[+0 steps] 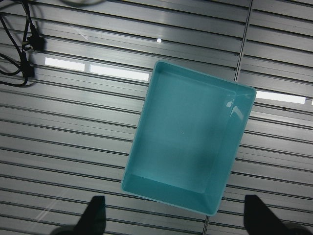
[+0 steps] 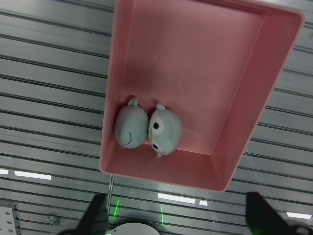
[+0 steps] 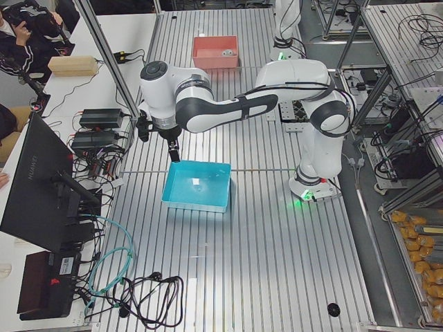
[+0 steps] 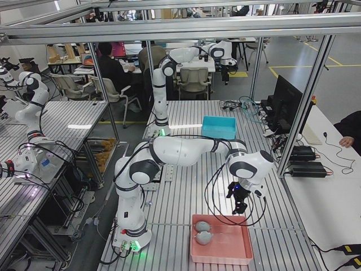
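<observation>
A pink bin (image 2: 195, 58) holds two light grey-blue plush toys, a smiling one (image 2: 130, 127) and a penguin-like one (image 2: 165, 131), lying side by side in one end. My right gripper hangs above that bin, its fingers apart at the edges of the right wrist view, nothing between them. An empty teal bin (image 1: 188, 132) sits under my left gripper, whose fingers are likewise apart with nothing between them. In the camera right view, the right gripper (image 4: 239, 204) is over the pink bin's back part.
Ridged metal tables carry both bins, with clear surface around them. Black and teal cables (image 3: 152, 297) lie at the near left. A monitor (image 3: 38, 183) and black boxes stand along the left side, with frame posts at the edges.
</observation>
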